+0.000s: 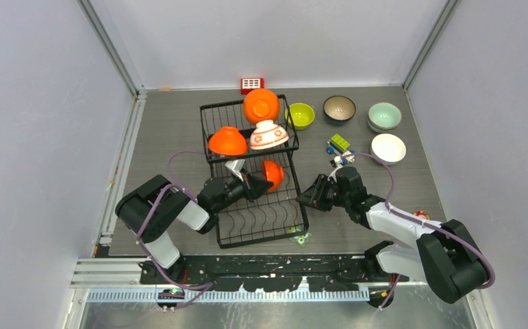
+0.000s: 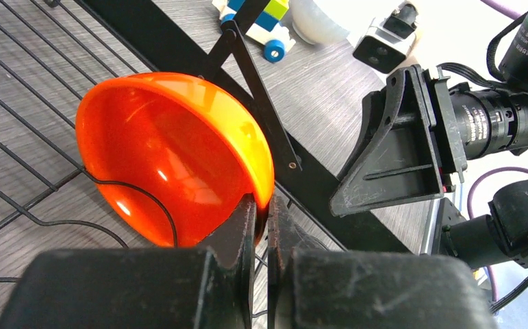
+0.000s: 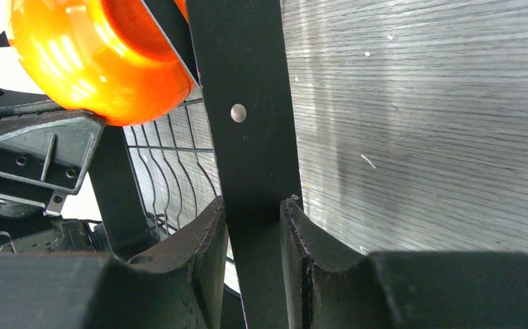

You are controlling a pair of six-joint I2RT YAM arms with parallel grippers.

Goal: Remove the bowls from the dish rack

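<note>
A black two-tier dish rack (image 1: 261, 236) holds bowls: on top an orange bowl (image 1: 261, 103), another orange bowl (image 1: 227, 140) and a patterned white bowl (image 1: 268, 137). An orange bowl (image 2: 144, 151) stands on its side in the lower tier, with my left gripper shut on its rim. My right gripper is part open around the rack's flat black side bar (image 3: 247, 151); whether it grips the bar I cannot tell.
Green (image 1: 300, 116), dark beige (image 1: 340, 107), mint (image 1: 384, 115) and white (image 1: 388, 147) bowls stand on the table right of the rack, near a toy (image 1: 340, 145). A green packet (image 1: 300, 240) lies by the rack's front.
</note>
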